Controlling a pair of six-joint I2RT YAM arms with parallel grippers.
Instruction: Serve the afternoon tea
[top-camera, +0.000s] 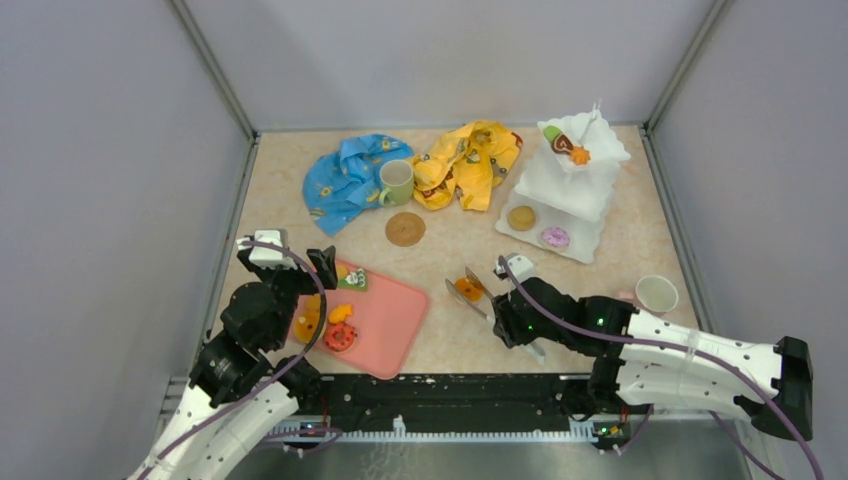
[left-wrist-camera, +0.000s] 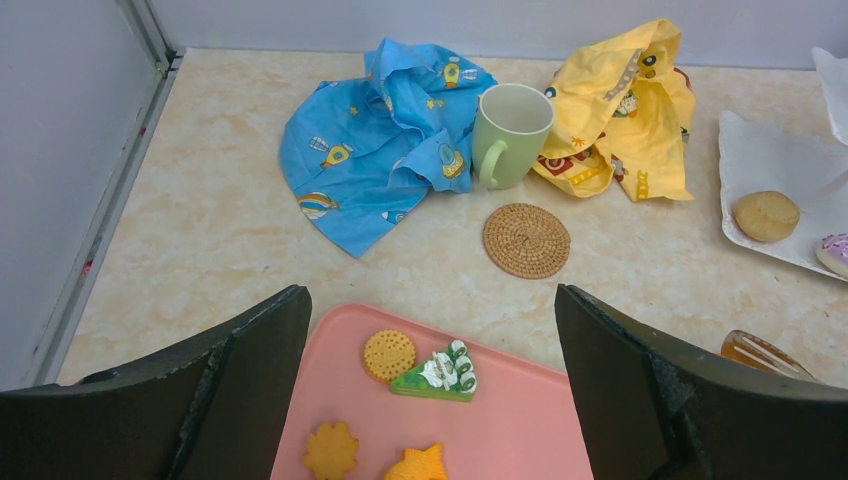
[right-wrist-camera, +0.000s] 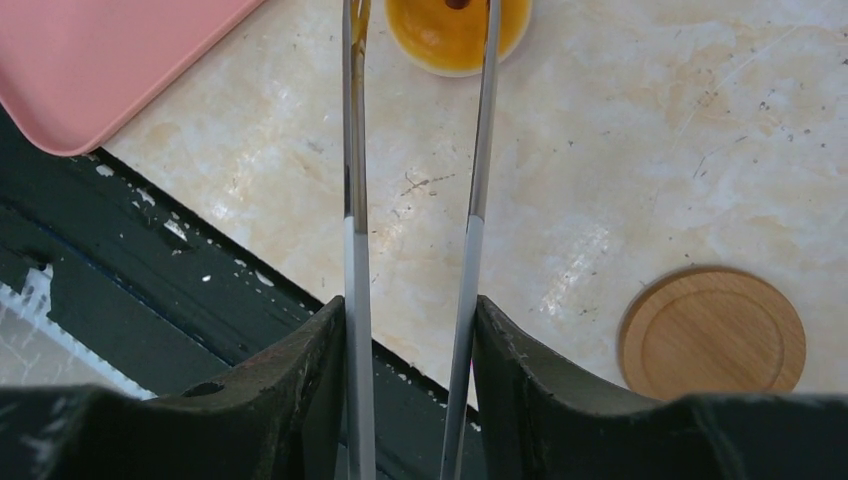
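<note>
My right gripper has the metal tongs (right-wrist-camera: 480, 190) between its fingers, one on each side. The tongs' arms are spread apart. Between their far ends is a round orange cake (right-wrist-camera: 445, 48) on the table, partly hidden. The right arm of the tongs crosses over part of it; contact cannot be told. In the left wrist view my left gripper is open and empty above the pink tray (left-wrist-camera: 520, 400). On the tray are a round biscuit (left-wrist-camera: 389, 356), a green cake wedge (left-wrist-camera: 440, 374) and a red ladybird cake (top-camera: 340, 337).
A green mug (left-wrist-camera: 512, 130) stands between the blue cloth (left-wrist-camera: 370, 140) and yellow cloth (left-wrist-camera: 640, 120). In front lies a woven coaster (left-wrist-camera: 527, 240). A white tiered stand (top-camera: 560, 190) holds sweets at back right. A pale cup (top-camera: 657, 294) and wooden coaster (right-wrist-camera: 712, 335) are right.
</note>
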